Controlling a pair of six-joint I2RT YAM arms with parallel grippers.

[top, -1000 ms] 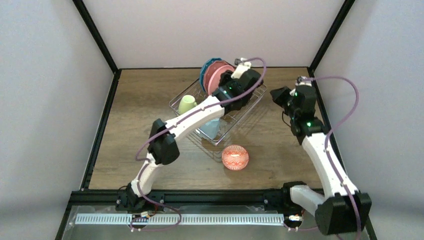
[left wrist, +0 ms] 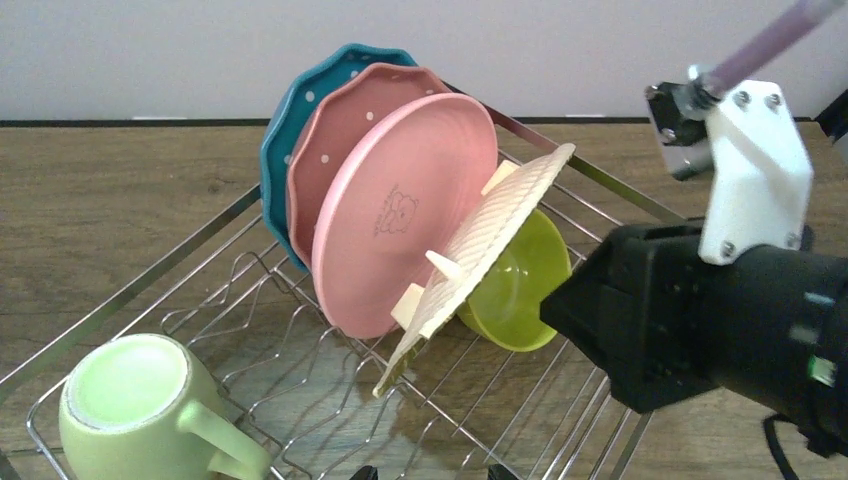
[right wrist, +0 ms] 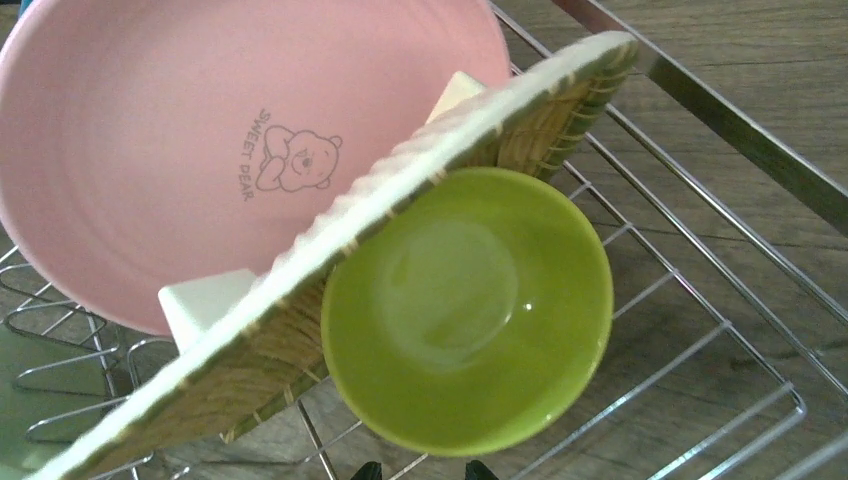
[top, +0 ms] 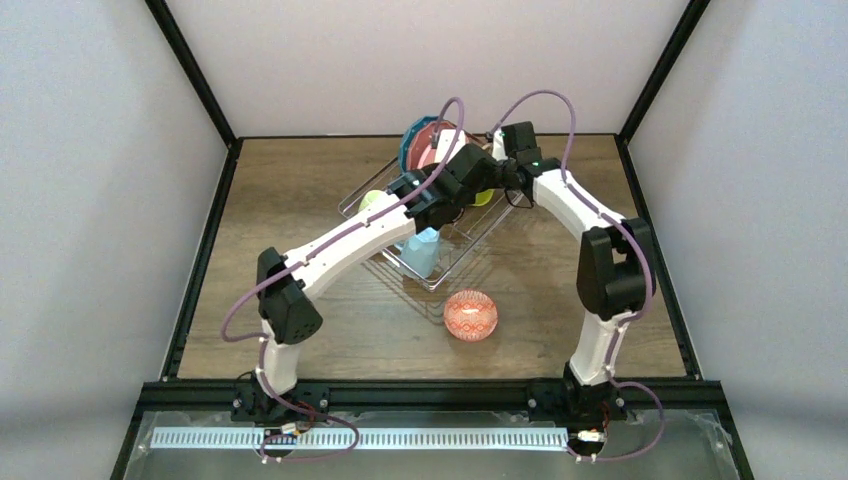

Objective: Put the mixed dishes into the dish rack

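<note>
The wire dish rack (left wrist: 128,285) holds a blue wavy plate (left wrist: 275,165), a pink dotted plate (left wrist: 345,112) and a smooth pink plate (left wrist: 400,215). A cream woven tray (left wrist: 490,240) with small pegs leans at a slant in front of them. Against its outer side a lime green bowl (right wrist: 460,310) is tipped, its inside facing the right wrist camera. An upturned pale green mug (left wrist: 140,410) is at the rack's left. My left gripper is open over the rack, nothing between its tips. My right gripper stands open beside the green bowl's lower rim.
A light blue cup (top: 421,255) is at the rack's front corner. In front of the rack, a red patterned bowl (top: 470,315) sits on the table. Both arms' ends are close together above the rack. Table at either side is clear.
My right arm has swung left from the table's right side to the rack. The left arm has drawn back a little to the left.
</note>
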